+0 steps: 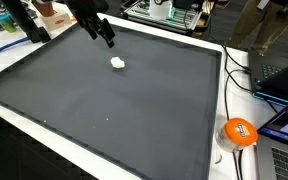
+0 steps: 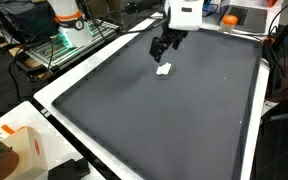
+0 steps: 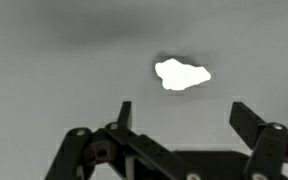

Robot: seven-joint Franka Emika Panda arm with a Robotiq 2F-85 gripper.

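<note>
A small white irregular piece (image 1: pixel 117 63) lies on the dark grey board (image 1: pixel 124 105), toward its far side in exterior view 1. It shows as a bright white lump (image 3: pixel 181 75) in the wrist view, ahead of the fingertips. My gripper stands open, its black fingers (image 3: pixel 251 120) wide apart with nothing between them. From exterior view 2, the gripper (image 2: pixel 168 48) is above the board close to the white piece (image 2: pixel 164 69), apart from it.
An orange-topped round object (image 1: pixel 237 133) sits on the white table edge beside the board. Cables and a laptop (image 1: pixel 282 160) lie to the right. Most of the board is clear.
</note>
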